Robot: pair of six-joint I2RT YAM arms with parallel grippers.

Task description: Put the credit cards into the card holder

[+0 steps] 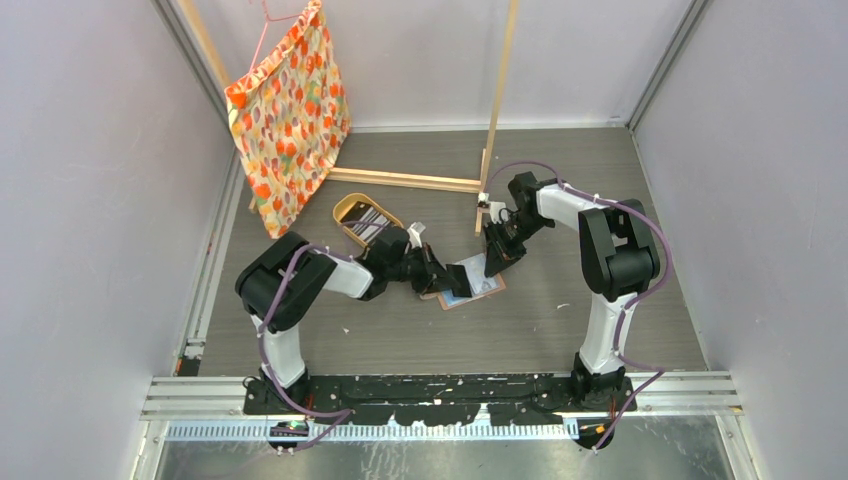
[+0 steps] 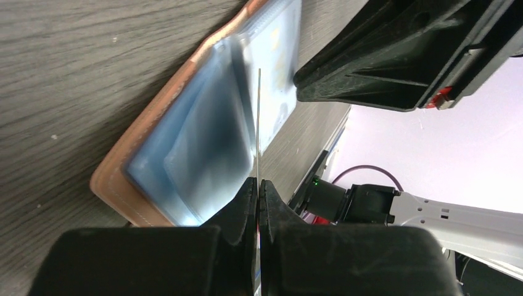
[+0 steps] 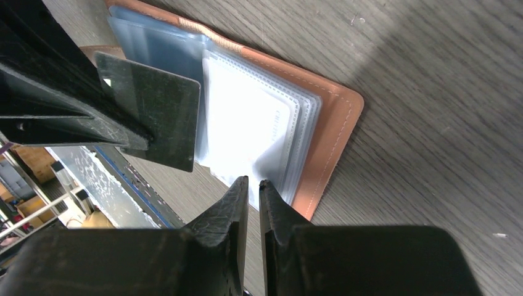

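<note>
The tan card holder point(image 3: 333, 129) lies open on the floor between the grippers, with clear and blue sleeves point(image 2: 203, 142). My left gripper is shut on a dark card, seen edge-on in the left wrist view as a thin upright line above its fingertips, over the sleeves. My right gripper is at the clear sleeves' right part, its tips slightly parted, with nothing clearly between them.
A yellow tray point(image 1: 350, 205) with cards stands behind the left arm. Wooden bars point(image 1: 400, 179) and an orange patterned cloth point(image 1: 285, 120) are at the back. Bare floor lies around the holder.
</note>
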